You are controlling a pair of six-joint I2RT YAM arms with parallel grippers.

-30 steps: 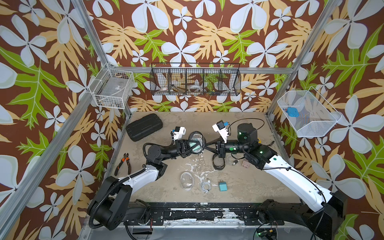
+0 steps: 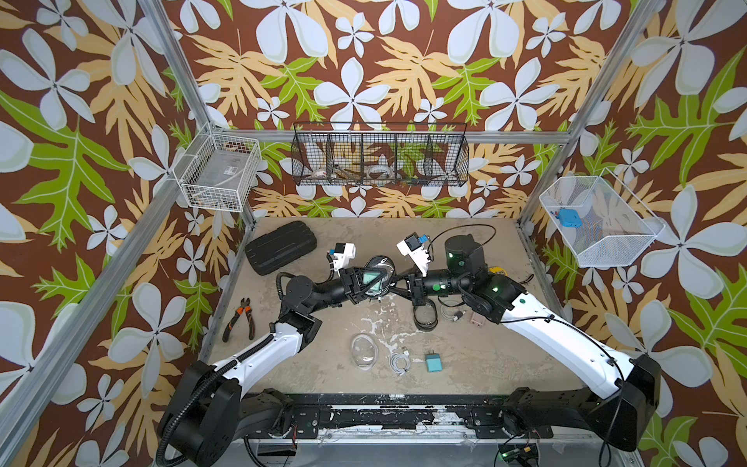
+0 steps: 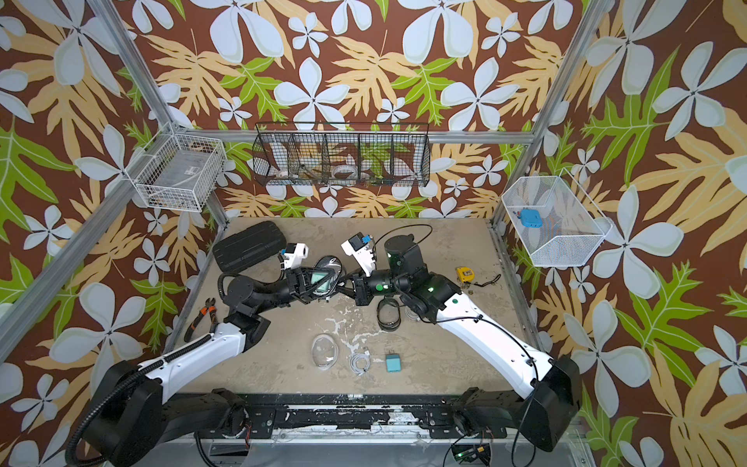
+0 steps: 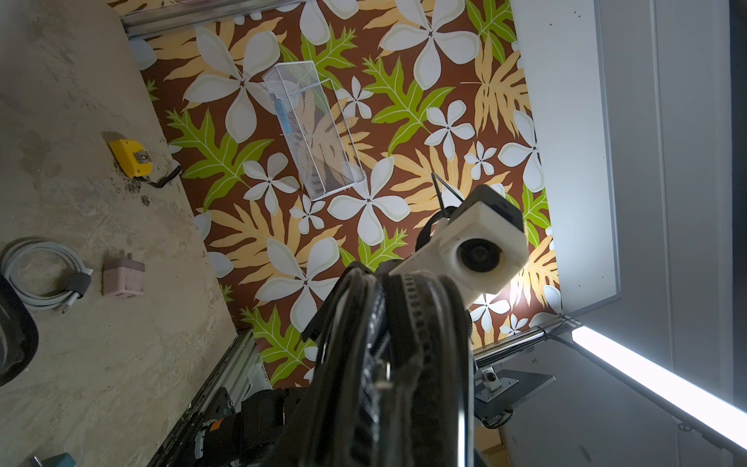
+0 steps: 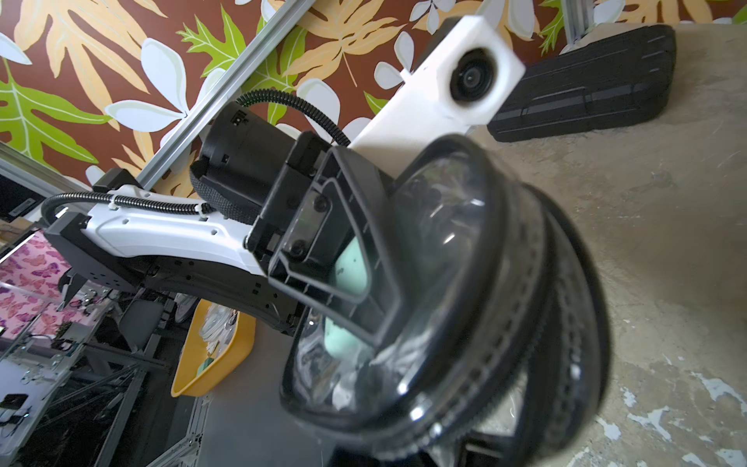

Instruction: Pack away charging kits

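Observation:
A round clear zip pouch with black rims (image 5: 459,288), a mint item inside, is held up over the table middle, my left gripper (image 2: 372,281) shut on it. My right gripper (image 2: 397,285) is at the pouch's right side, apparently shut, its tips hidden by the pouch. Below lie an empty clear pouch with a black rim (image 2: 425,325), white cable coils (image 2: 399,362) (image 4: 46,295), a teal charger (image 2: 433,362) and a pink charger (image 4: 123,276).
A black case (image 2: 280,247) is back left, pliers (image 2: 239,315) left, a tape measure (image 3: 465,274) right. A white wire basket (image 2: 218,171), a compartmented black basket (image 2: 379,159) and a mesh basket (image 2: 599,225) hang on the frame.
My right gripper has moved left to the pouch. My left gripper and pouch have shifted slightly left and up in the top left view.

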